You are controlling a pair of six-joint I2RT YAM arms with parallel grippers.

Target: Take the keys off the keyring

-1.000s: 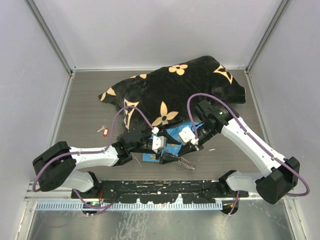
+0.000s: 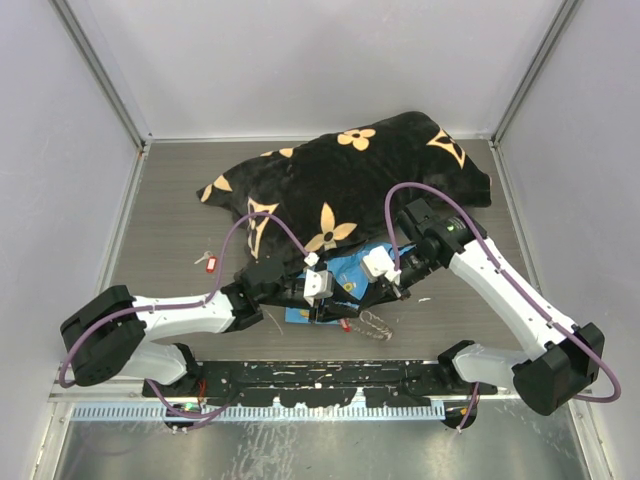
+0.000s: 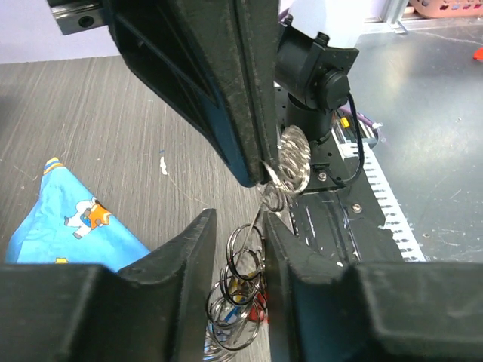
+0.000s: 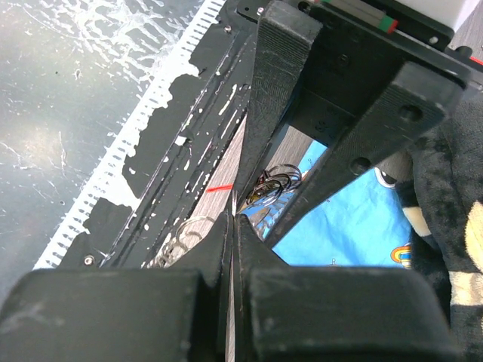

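The keyring bundle [image 2: 372, 325] hangs between my two grippers over the near middle of the board. In the left wrist view its coiled and looped rings [image 3: 241, 279] lie between the fingers of my left gripper, which stands part open; whether they are gripped is unclear. Above, the tips of my right gripper meet at a ring of the bundle. In the right wrist view my right gripper is shut with a thin metal piece at its tips, the left gripper's fingers around it.
A blue cloth [image 4: 347, 219] lies beneath, with a dark patterned blanket [image 2: 280, 190] behind. A small red-tagged item [image 2: 211, 263] lies at the left. The board's right side has some bare room.
My right arm has shifted slightly toward the right and front over the last second. The left gripper has moved very little, and the bundle stays between the two.
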